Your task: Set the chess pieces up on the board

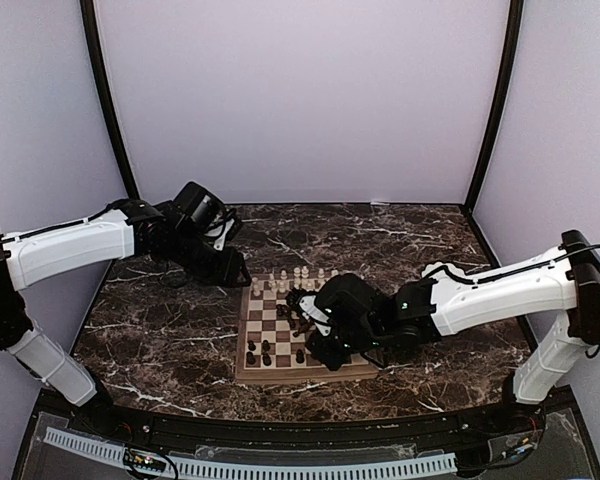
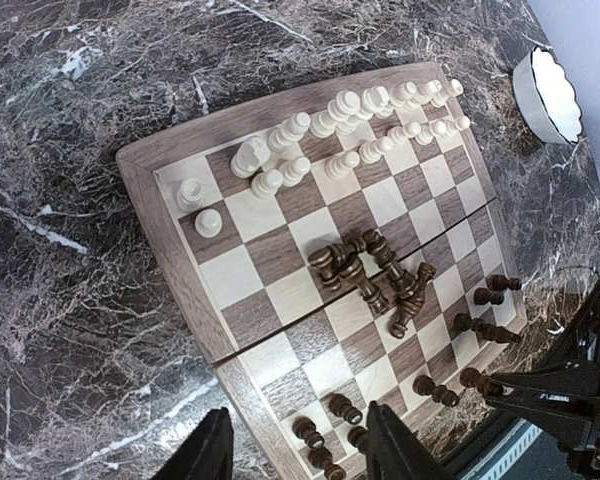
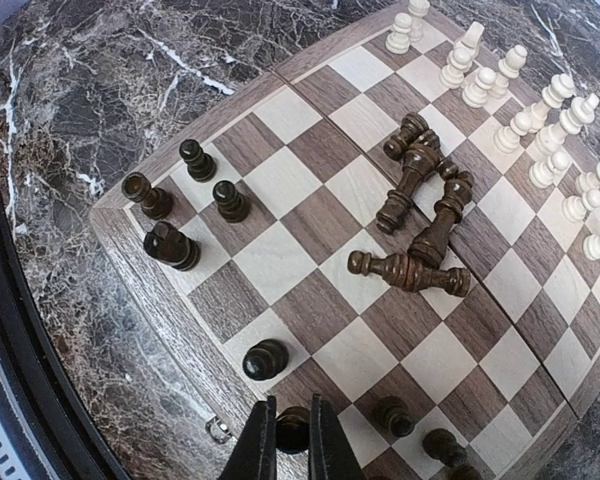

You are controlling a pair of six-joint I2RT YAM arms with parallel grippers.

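The wooden chessboard [image 3: 130, 230] has white pieces standing along its far side and dark pieces standing along the near side. Several dark pieces [image 3: 405, 270] lie on their sides in the middle. My right gripper is down at the board's near edge, shut on a dark piece [image 3: 292, 438] seen from above; in the top view its wrist hides part of the board. My left gripper hangs open above the board's left side, with nothing held between its fingers.
A white bowl [image 2: 547, 95] stands on the marble table [image 1: 170, 340] beyond the board's right, mostly hidden by the right arm in the top view. The table left of the board is clear.
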